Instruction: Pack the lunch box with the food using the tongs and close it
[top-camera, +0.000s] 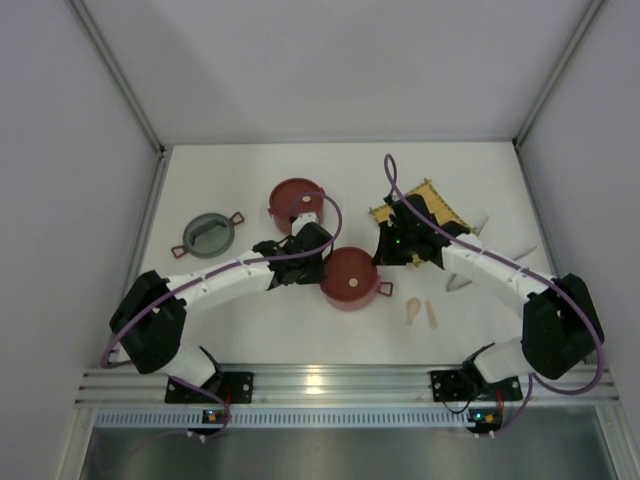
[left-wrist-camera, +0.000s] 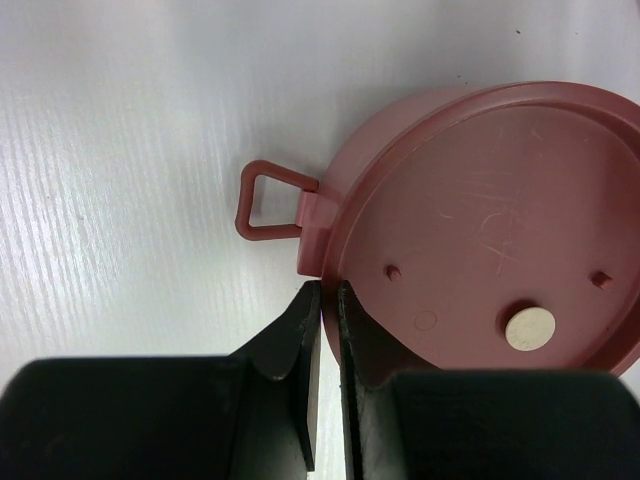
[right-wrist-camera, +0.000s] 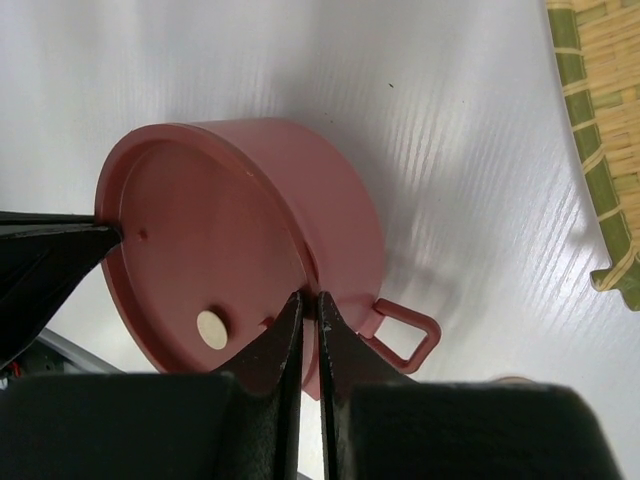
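A round reddish-brown lunch box (top-camera: 350, 277) sits between my two arms near the front middle of the table in the top view. Its inside face shows a pale round disc (left-wrist-camera: 530, 328) and small pegs. My left gripper is shut on the rim at one side, close to a loop handle (left-wrist-camera: 246, 200). On the opposite side, my right gripper pinches the rim near the other handle (right-wrist-camera: 425, 345). In the right wrist view the box looks tilted, and a dark finger (right-wrist-camera: 60, 250) of the left gripper shows at its far edge.
Behind stands a second reddish-brown lunch box (top-camera: 292, 192). A grey-green lid with brown handles (top-camera: 208, 236) lies at the left. A woven yellow mat (top-camera: 438, 203) is behind the right arm. A wooden spoon (top-camera: 412, 310) and a flat stick (top-camera: 431, 314) lie at front right.
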